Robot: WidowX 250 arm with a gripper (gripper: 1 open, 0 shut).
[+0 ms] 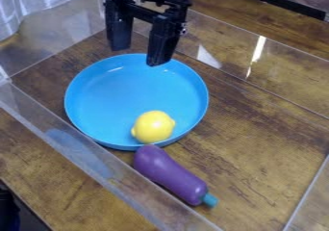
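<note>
The black gripper (pixel 141 35) hangs over the back of a blue plate (pixel 110 105), its two dark fingers spread wide apart with nothing seen between them. A yellow lemon-like toy (pixel 153 127) sits in the front right part of the plate. A purple toy eggplant (pixel 168 175) with a teal stem lies on the wooden floor in front of the plate.
The wooden floor (pixel 257 129) is clear to the right of the plate. Transparent walls bound the area at the left, the back and the right.
</note>
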